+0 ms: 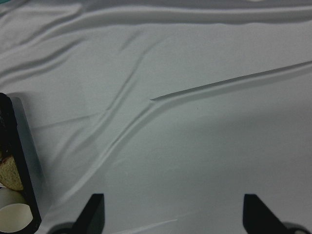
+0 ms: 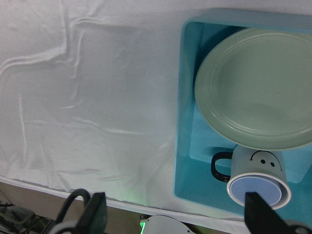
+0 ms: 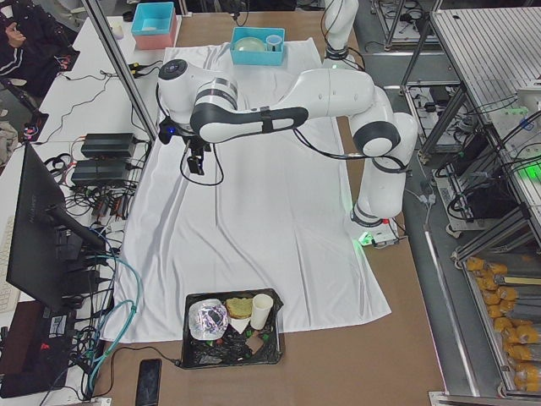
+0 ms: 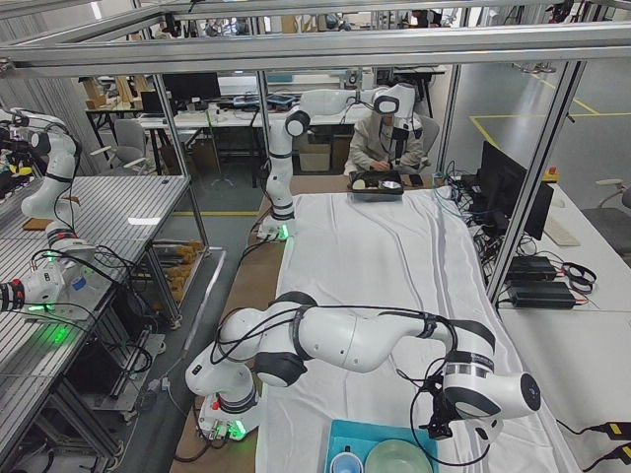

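A blue bin [image 2: 185,146] on the white cloth holds a pale green plate [image 2: 253,87] and a smiley mug [image 2: 263,163] with a black handle. My right gripper hangs above it, open and empty. My left gripper is open over bare cloth. Beside it in the left wrist view is a black tray [image 1: 27,180] with a white cup [image 1: 14,217] and a tan item [image 1: 9,173]. The camera left view also shows a foil-covered round item [image 3: 207,320] in that tray.
The middle of the cloth [image 3: 245,220] is clear. A monitor [image 3: 38,228] and cables line one side, a metal-topped table [image 3: 482,59] the other. A phone [image 3: 148,381] lies beside the tray.
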